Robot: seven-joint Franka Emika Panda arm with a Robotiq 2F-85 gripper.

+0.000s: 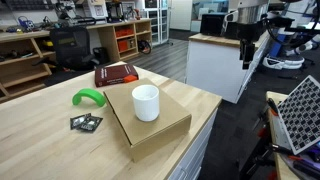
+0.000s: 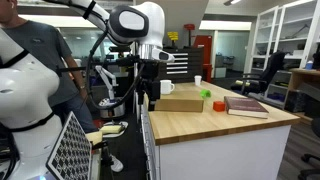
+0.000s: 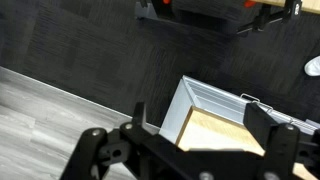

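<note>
My gripper (image 1: 246, 62) hangs at the far right, past the table's edge and well away from the objects. In the wrist view my gripper is open, its dark fingers wide apart with nothing between them. On the wooden table a white mug (image 1: 146, 101) stands upright on a brown cardboard box (image 1: 158, 137). Behind the box lie a green curved piece (image 1: 89, 97) and a dark red book (image 1: 116, 75). A red block (image 2: 218, 106) shows beside the book in exterior view 2. A small black item (image 1: 86, 123) lies left of the box.
Under the gripper, the wrist view shows dark floor (image 3: 110, 70) and a white-edged panel (image 3: 212, 128). A laptop-like grid panel (image 1: 300, 115) stands at the right edge of exterior view 1. The table's left front (image 1: 50, 150) is bare.
</note>
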